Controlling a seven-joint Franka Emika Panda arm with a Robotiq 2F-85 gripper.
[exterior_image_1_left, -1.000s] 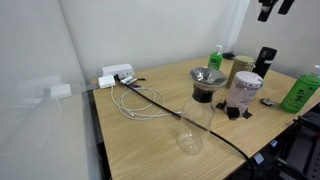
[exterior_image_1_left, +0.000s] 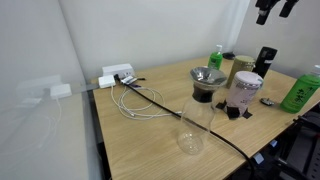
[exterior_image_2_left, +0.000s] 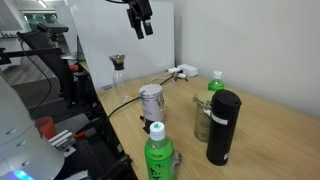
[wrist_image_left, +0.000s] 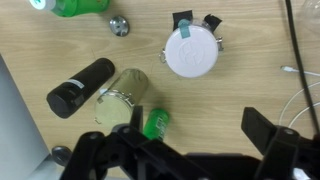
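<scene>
My gripper (exterior_image_2_left: 140, 28) hangs high above the table, open, with nothing between its fingers. In the wrist view the two black fingers of the gripper stand wide apart over bare wood. A pale lidded jar (wrist_image_left: 191, 50) lies ahead of them, upright; the same jar (exterior_image_1_left: 242, 92) is right of centre in exterior view 1. A metal bowl (exterior_image_1_left: 207, 76) rests on a dark neck, the top of a clear glass vessel (exterior_image_1_left: 195, 128). Beside the jar are a tan canister (wrist_image_left: 126, 92) and a black cylinder (wrist_image_left: 81, 87).
One green bottle (exterior_image_2_left: 159, 155) is at the near edge in exterior view 2; another green bottle (exterior_image_2_left: 217, 82) is farther back. A white power strip (exterior_image_1_left: 117, 73) trails cables across the table. Bare wood (exterior_image_1_left: 140, 145) is open at the near left.
</scene>
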